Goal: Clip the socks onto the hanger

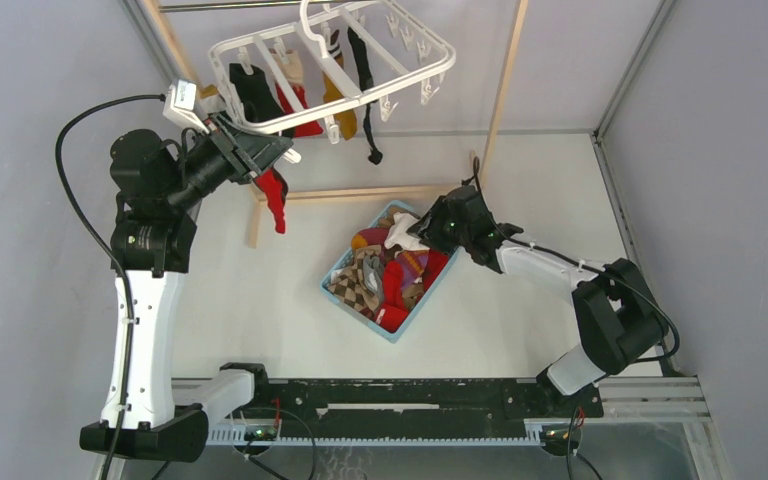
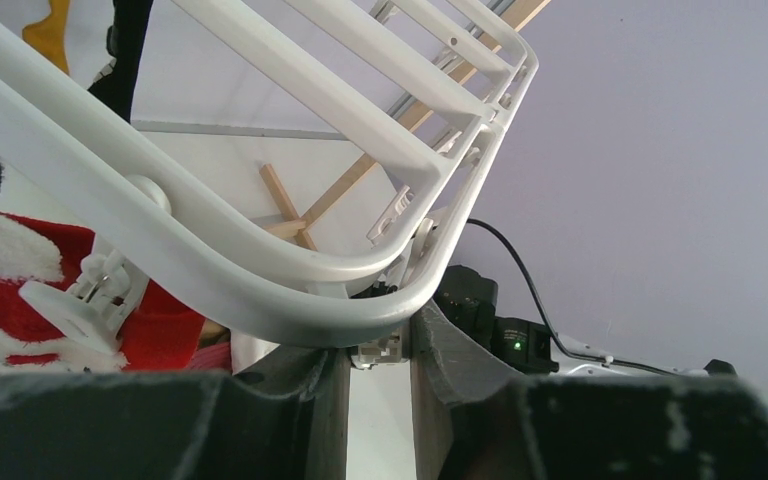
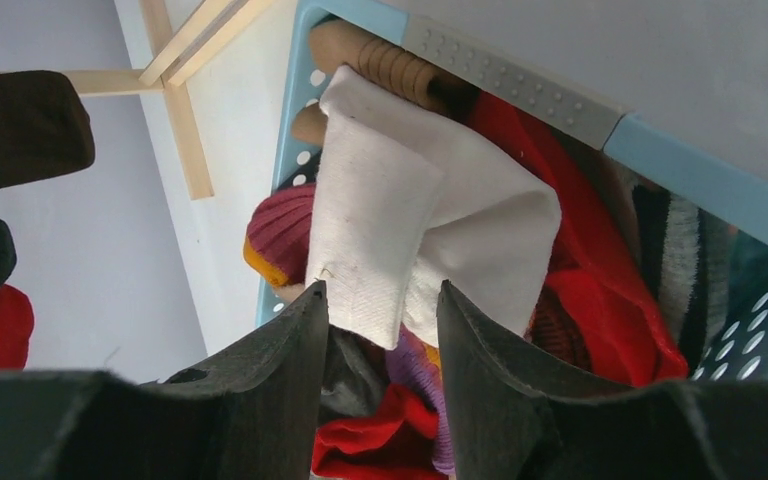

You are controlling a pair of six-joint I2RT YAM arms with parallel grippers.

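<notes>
The white clip hanger (image 1: 428, 68) hangs at the top of the top view, with several socks along it. My left gripper is shut on the hanger's rounded corner rail (image 2: 300, 325). Beside it in the left wrist view, a clip (image 2: 95, 295) lies against a red sock (image 2: 170, 325) with white patches. Down in the blue basket (image 1: 360, 322), a white sock (image 3: 370, 230) rests folded on top of the pile. Over this sock my right gripper stands open, its fingertips apart and nothing gripped between them.
Other socks, such as a checkered one (image 1: 353, 287) and a red one (image 1: 392, 283), fill the basket. Wooden bars (image 1: 360, 193) cross the floor behind it. Free floor lies on both sides of the basket. A dark sock (image 1: 362, 65) dangles from the hanger.
</notes>
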